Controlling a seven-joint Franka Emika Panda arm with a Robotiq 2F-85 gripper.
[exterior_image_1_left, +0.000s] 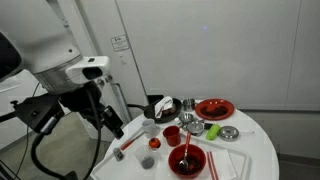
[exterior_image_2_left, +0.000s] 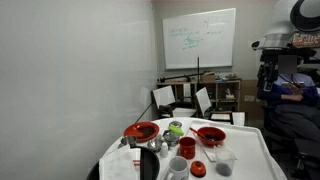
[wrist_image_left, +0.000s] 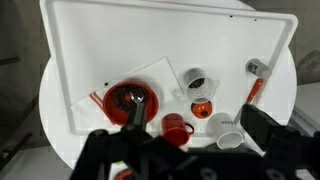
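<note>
My gripper stands open high above the table, with nothing between its black fingers. In the wrist view, a white tray holds a red bowl with dark contents. A clear cup and a red tomato-like item sit right of the bowl. A red mug and a white mug lie near the lower edge, partly covered by the fingers. A red-handled tool and a small metal cylinder are at the right.
Exterior view 1 shows a black pan with a white cloth, a red plate with dark contents, metal cups, and a green item behind the tray. Much of the tray's upper part in the wrist view is bare.
</note>
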